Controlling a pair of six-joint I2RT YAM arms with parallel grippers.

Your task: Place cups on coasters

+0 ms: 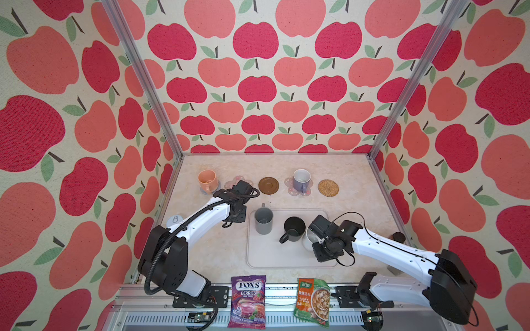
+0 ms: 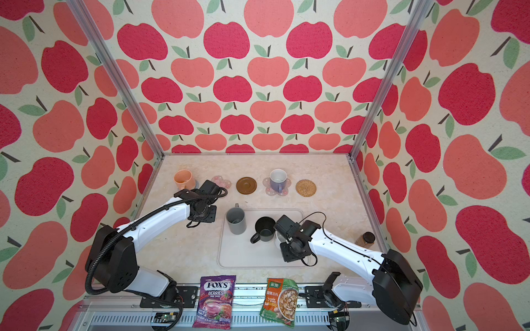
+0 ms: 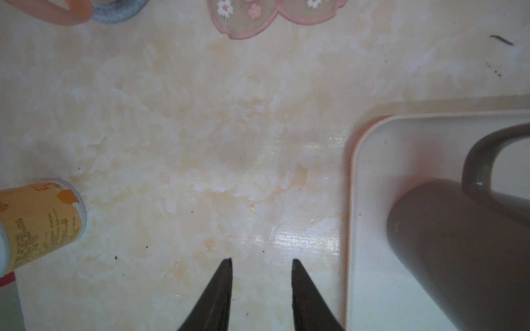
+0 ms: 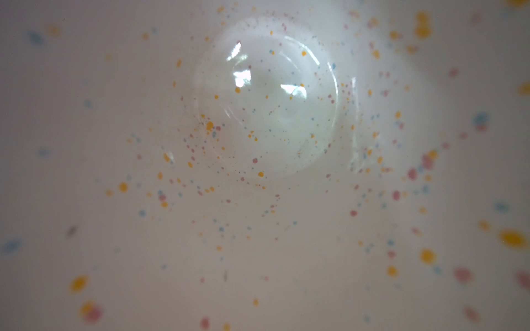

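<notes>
An orange cup [image 1: 207, 180] stands on a grey-blue coaster, and a purple cup [image 1: 301, 179] on a pink flower coaster [image 1: 289, 183]. Bare coasters are the left pink flower one [image 3: 248, 21], brown one [image 1: 269, 186] and woven one [image 1: 328, 188]. In the tray [image 1: 265, 256] are a grey cup [image 1: 264, 220], a black cup [image 1: 294, 227] and a white speckled cup [image 1: 309, 241]. The white cup's inside fills the right wrist view. My right gripper [image 1: 320, 245] is shut on it, its fingers hidden. Above bare table left of the tray, my left gripper is open and empty.
An orange-labelled can [image 3: 44, 220] stands on the table at the left. A dark-lidded jar [image 2: 366, 239] stands by the right edge. Two snack bags, purple [image 1: 248, 301] and green-orange [image 1: 313, 301], lie along the front rail. Table between tray and coasters is mostly clear.
</notes>
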